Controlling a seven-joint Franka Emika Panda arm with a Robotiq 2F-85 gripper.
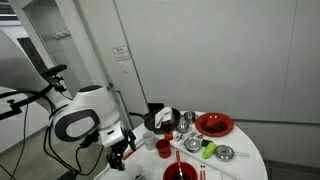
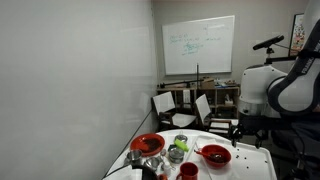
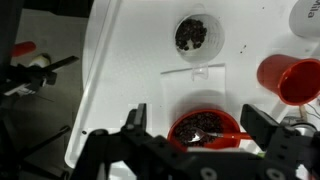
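Note:
In the wrist view my gripper is open, its dark fingers wide apart and nothing between them. Beyond the fingers lies a red bowl (image 3: pixel 178 122) of dark beans, with a red-handled spoon (image 3: pixel 228 135) resting in it. A clear cup (image 3: pixel 199 62) with some dark beans at its bottom stands apart from the bowl on the white tray (image 3: pixel 125 60). From exterior view 1, the gripper (image 1: pixel 118 158) hangs at the left side of the table, left of the red bowl (image 1: pixel 180 172). Exterior view 2 shows it above the tray's far side.
A red mug (image 3: pixel 284 76) and a white cup (image 3: pixel 307 17) stand left of the red bowl. Further along the table are a red plate (image 1: pixel 214 124), metal pots (image 1: pixel 225 153), a green item (image 1: pixel 209 150) and a dark pan (image 1: pixel 168 129). Much of the tray is bare.

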